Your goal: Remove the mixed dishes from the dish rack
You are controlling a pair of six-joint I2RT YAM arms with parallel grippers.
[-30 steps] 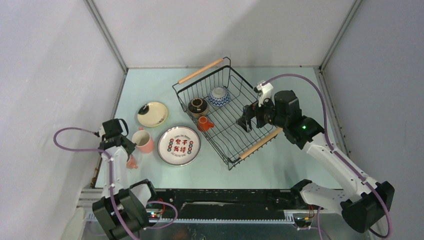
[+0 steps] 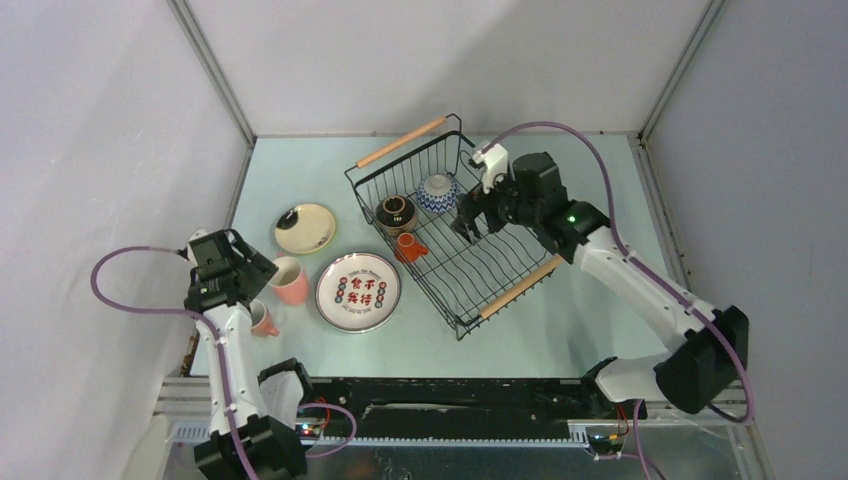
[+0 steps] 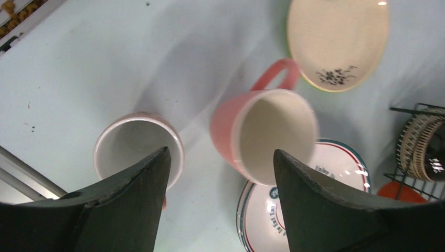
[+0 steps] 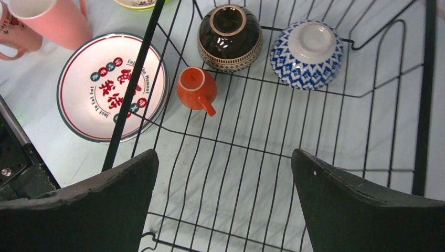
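Note:
The black wire dish rack (image 2: 480,290) holds a dark brown bowl (image 4: 230,34) and a blue-and-white bowl (image 4: 309,55), both upside down, and a small orange cup (image 4: 196,88) by its left side. Over the rack, my right gripper is open and empty. Two pink mugs stand on the table at left: one larger mug (image 3: 225,126) and one nearer mug (image 3: 139,118). Above them hovers my left gripper, its fingers apart and nothing held between them. In the left wrist view the fingers partly cover the nearer mug.
A white plate with red writing (image 2: 357,292) lies between mugs and rack. A cream plate (image 2: 305,229) lies farther back. The left wall is close to my left arm. Bare table (image 2: 600,330) shows right of the rack.
My left gripper has lifted and moved back, away from the nearer mug. The right arm has shifted left and back over the rack. The dishes look unmoved.

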